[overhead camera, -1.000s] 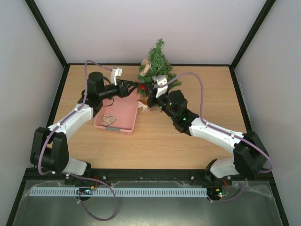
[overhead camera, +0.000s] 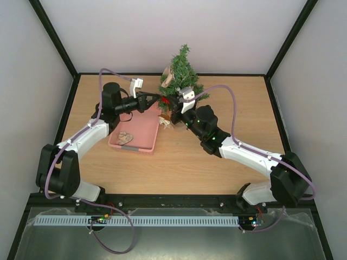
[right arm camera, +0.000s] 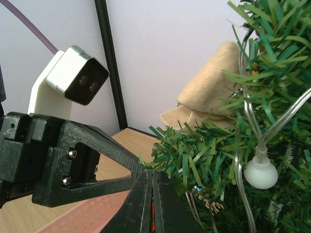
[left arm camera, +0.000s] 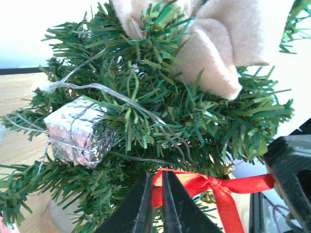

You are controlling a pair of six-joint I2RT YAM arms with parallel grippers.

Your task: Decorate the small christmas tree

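Observation:
The small green tree (overhead camera: pixel 184 70) stands at the back centre, with a silver foil box (left arm camera: pixel 77 133) and a string of lights hanging on it. A red ribbon bow (left arm camera: pixel 214 184) stretches between my two grippers at the tree's lower left side. My left gripper is narrowly open, with the ribbon's loop showing in the slim gap between its fingers. One end of the ribbon reaches my right gripper, which is shut; a strip of red ribbon (right arm camera: pixel 153 218) shows between its fingers. A red ribbon tail hanging below the bow is in view.
Beige cloth (right arm camera: pixel 209 87) sits on the tree's left side. Left of the tree lies a pink basket (overhead camera: pixel 149 132) with a beige item (overhead camera: pixel 124 137) inside. White bulbs (right arm camera: pixel 261 172) hang close to my right gripper. The table's right side is clear.
My left arm has shifted very slightly right, towards the tree. My right arm has shifted very slightly right; the tree looks unmoved.

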